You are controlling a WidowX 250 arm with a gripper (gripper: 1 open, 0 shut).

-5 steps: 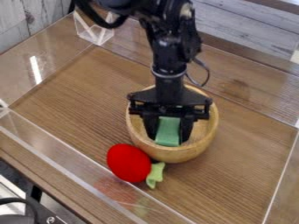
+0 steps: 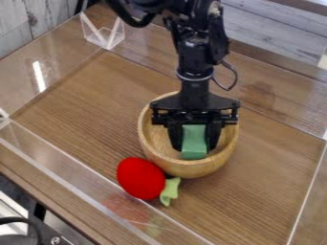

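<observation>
My black gripper point(image 2: 193, 122) reaches down from the top into a round wooden bowl point(image 2: 161, 149). It is shut on a green object point(image 2: 194, 144) inside the bowl, which hangs or rests between the fingers; I cannot tell whether it touches the bottom. A red object point(image 2: 140, 178) with a small green part point(image 2: 170, 191) lies just outside the bowl, at its lower left.
The wooden table point(image 2: 71, 110) is clear on the left and at the lower right. A clear plastic item point(image 2: 105, 29) stands at the back left. A dark gap runs along the table's near left edge.
The gripper has shifted slightly within the bowl with the green object, which sits a little differently. The red object has not visibly moved.
</observation>
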